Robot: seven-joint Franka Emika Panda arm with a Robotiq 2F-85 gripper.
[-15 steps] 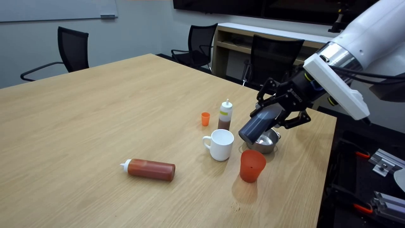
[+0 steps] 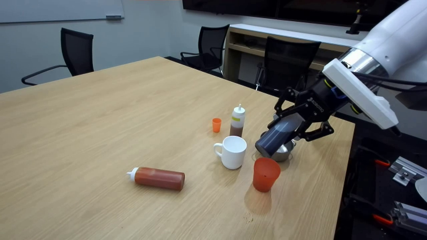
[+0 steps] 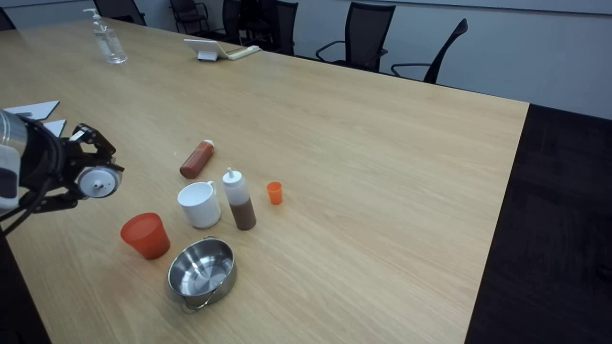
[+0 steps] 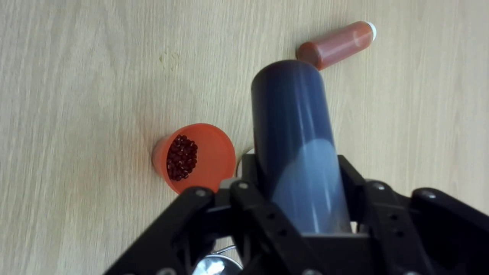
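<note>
A dark blue cylinder with a paler grey-blue section (image 2: 279, 134) is held tilted in the air, my gripper shut around it. Its dark end points down and left in exterior view 1. A pale round end (image 3: 98, 182) faces the camera in exterior view 2. In the wrist view an orange-red cup (image 4: 215, 153) lies left of the cylinder, dark red beans (image 4: 182, 158) inside it. The same view shows the cylinder apart from the cup. Part of a metal pot (image 2: 283, 152) is hidden behind the cylinder in exterior view 1.
Beside the cup stand a white mug (image 3: 201, 205) and an upright squeeze bottle with brown contents (image 3: 239, 200). A small orange cup (image 3: 275, 193) is close by. One red-brown bottle (image 2: 160, 178) lies on its side. Much of the table (image 3: 373, 172) is bare.
In exterior view 1 my gripper and the held cylinder have shifted slightly right and lower. The objects on the table have stayed where they were.
</note>
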